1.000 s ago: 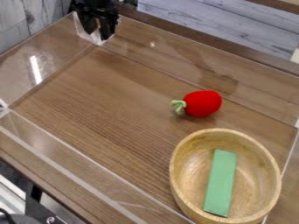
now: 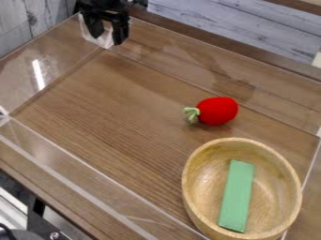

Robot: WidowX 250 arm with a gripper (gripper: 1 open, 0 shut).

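Note:
My gripper [image 2: 105,28] is at the top left, dark and small, over the back corner of the wooden table [image 2: 100,112]; its two dark fingers are apart, with a gap between them. A red plush vegetable with a green top [image 2: 216,111] lies right of the middle. A pale round bowl [image 2: 201,183] stands at the lower right with a green block [image 2: 236,194] lying inside it.
The left and middle of the table are clear. A rail runs along the back edge, and a grey wall stands at the top left.
My gripper has shifted slightly at the top left; the plush vegetable, bowl and block have not moved.

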